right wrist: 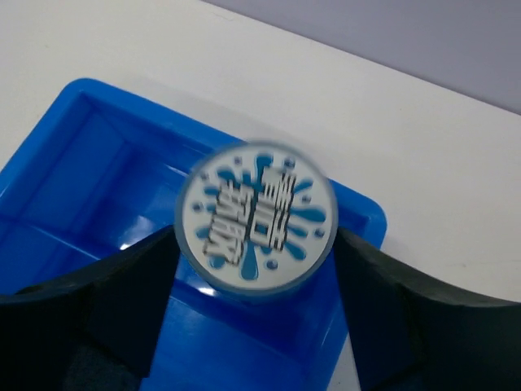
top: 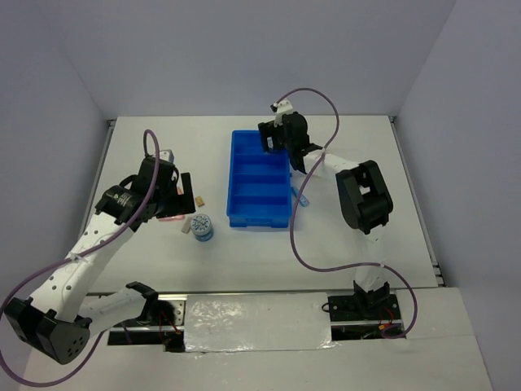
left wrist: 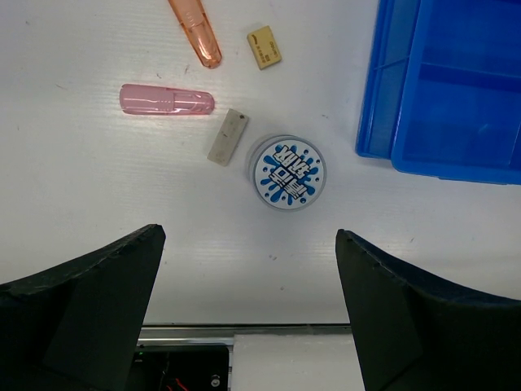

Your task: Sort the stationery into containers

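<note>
In the right wrist view, a round can with a white and blue splash-pattern lid (right wrist: 256,218) is between the fingers of my right gripper, over the far end of the blue box (right wrist: 366,213). The lid is blurred, its sides close to both fingers; whether they still grip it cannot be told. My left gripper is open and empty. Ahead of it, a similar can (left wrist: 288,173) stands on the table. Around that lie a grey-beige eraser (left wrist: 228,137), a pink marker (left wrist: 167,100), an orange marker (left wrist: 198,34) and a small tan eraser (left wrist: 264,47).
The divided blue box (top: 259,221) stands at the table's middle, its nearer compartments looking empty. A blue pen-like item (top: 300,196) lies just right of it. Clear table (top: 269,261) stretches along the front.
</note>
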